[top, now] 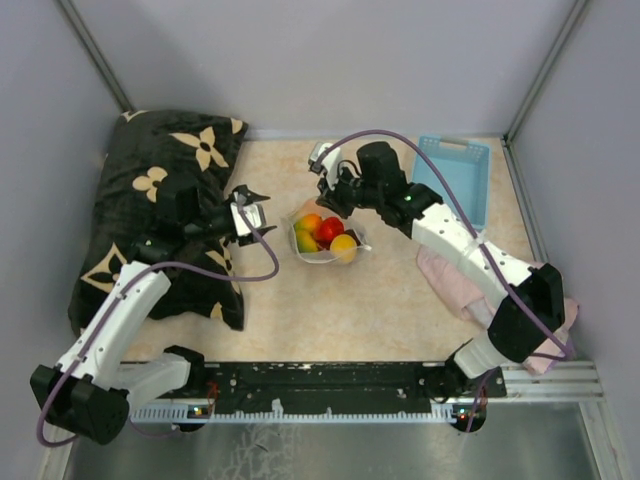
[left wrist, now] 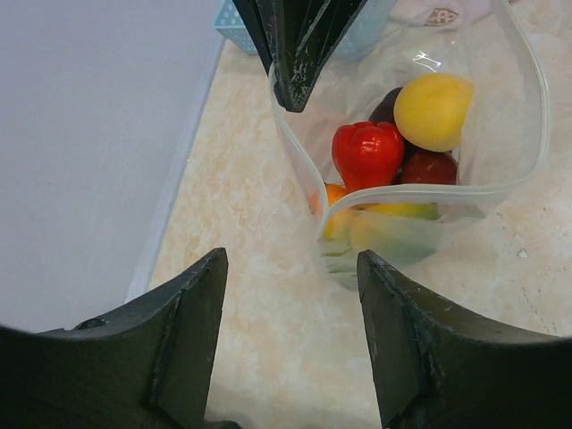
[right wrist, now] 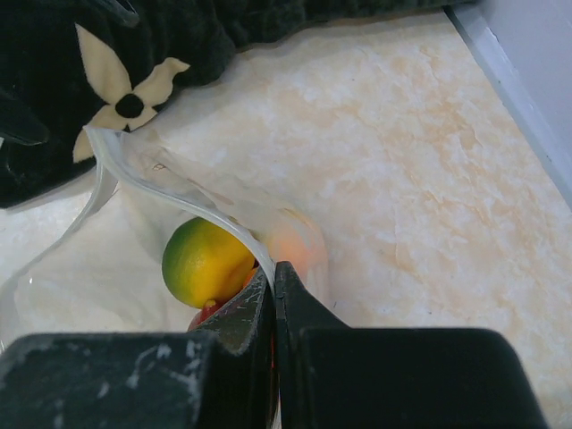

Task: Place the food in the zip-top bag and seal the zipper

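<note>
The clear zip top bag [top: 318, 257] [left wrist: 420, 191] stands mid-table with its mouth spread wide. Inside lie a red pepper [left wrist: 368, 155], a yellow fruit [left wrist: 434, 110], a green-orange mango [right wrist: 206, 262] and other food, partly hidden. At the back of the mouth, my right gripper [top: 343, 212] is shut with the bag's zipper rim [right wrist: 179, 198] running between its fingertips. To the bag's left, my left gripper [top: 270, 213] is open and empty, its fingers apart from the bag; the rim's near corner lies just beyond the right-hand finger [left wrist: 380, 295].
A dark flowered cushion [top: 160, 185] covers the table's left side, under the left arm. An empty blue basket [top: 455, 180] stands at the back right, and a pink cloth [top: 450, 285] lies at the right edge. The table in front of the bag is clear.
</note>
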